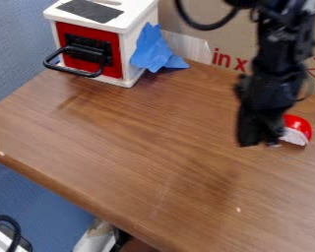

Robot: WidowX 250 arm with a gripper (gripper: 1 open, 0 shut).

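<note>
My gripper (259,125) hangs dark and motion-blurred over the right back of the wooden table, just left of and in front of a red and white object (295,131) that it partly hides. Whether its fingers are open or shut is not clear.
A small white box with a red door (94,49) and black handle stands at the back left, with a blue cloth (157,53) beside it. A cardboard panel (213,30) is behind. The middle and front of the table are clear.
</note>
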